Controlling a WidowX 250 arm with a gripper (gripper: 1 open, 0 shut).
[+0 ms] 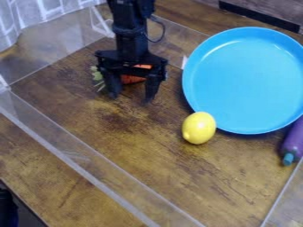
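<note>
My black gripper (130, 78) hangs at the upper middle of the camera view, open, its fingers down around an orange object (140, 73) with green leafy tips (99, 78), likely a carrot, which is partly hidden behind the gripper. Whether the fingers touch it I cannot tell.
A large blue plate (242, 78) fills the right side. A yellow egg-shaped object (199, 128) lies below its left edge, and a purple object (296, 140) at the far right. Clear walls (71, 164) border the wooden surface; its lower middle is free.
</note>
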